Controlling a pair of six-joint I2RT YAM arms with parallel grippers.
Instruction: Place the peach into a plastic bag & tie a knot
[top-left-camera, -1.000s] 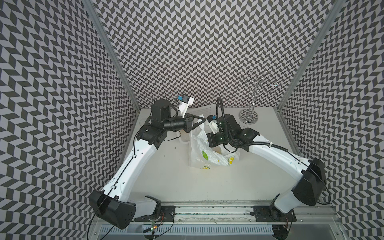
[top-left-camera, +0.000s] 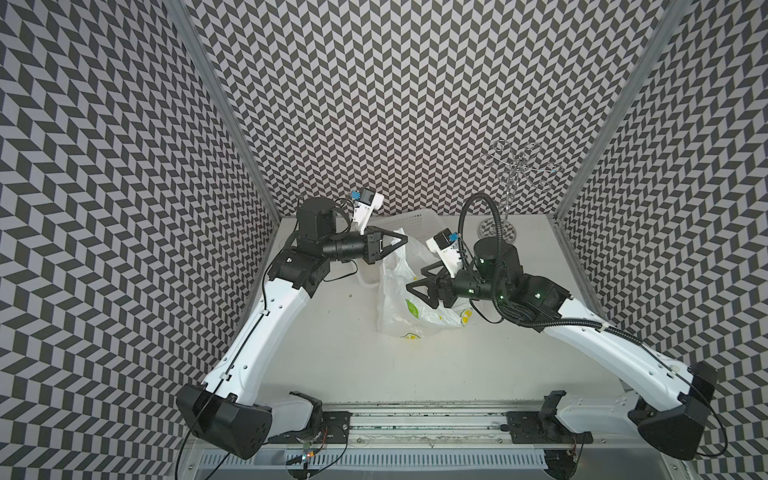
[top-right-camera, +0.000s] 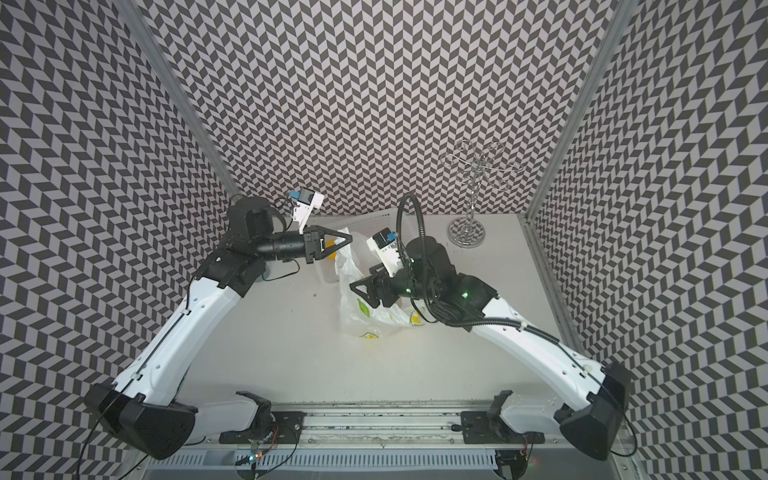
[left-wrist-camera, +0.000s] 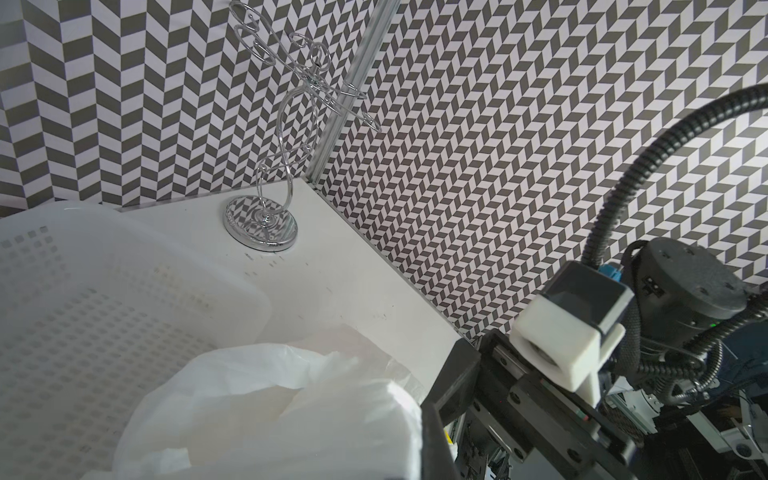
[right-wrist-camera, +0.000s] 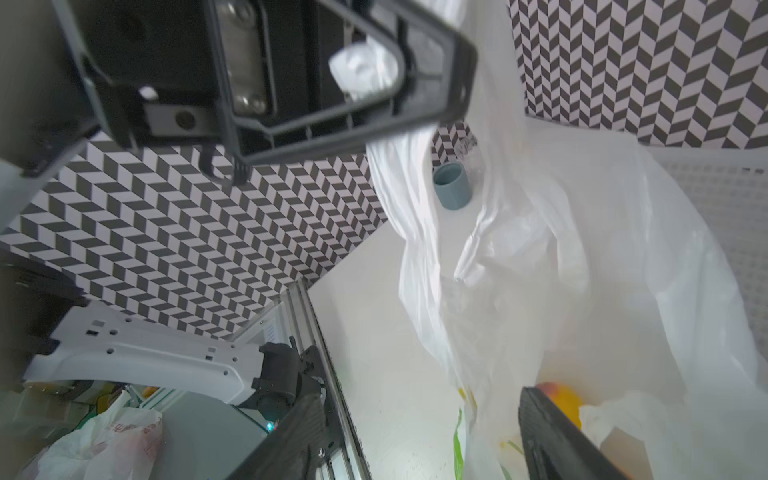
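A translucent white plastic bag (top-left-camera: 400, 312) with green and yellow print stands on the table, its top pulled up by my left gripper (top-left-camera: 396, 240), which is shut on it. The right wrist view shows the bag gathered through those fingers and hanging down. An orange-yellow peach (right-wrist-camera: 560, 396) shows low inside the bag, partly hidden by plastic. My right gripper (top-left-camera: 416, 290) is lower and to the right, at the bag's front side, its fingers apart with bag plastic in front of and behind them.
A white perforated basket (left-wrist-camera: 96, 320) stands behind the bag. A chrome rack (top-right-camera: 466, 232) is at the back right. A blue-grey cup (right-wrist-camera: 452, 192) stands near the left wall. The front table is clear.
My right gripper has moved forward and left, towards the front of the bag, with its arm lower.
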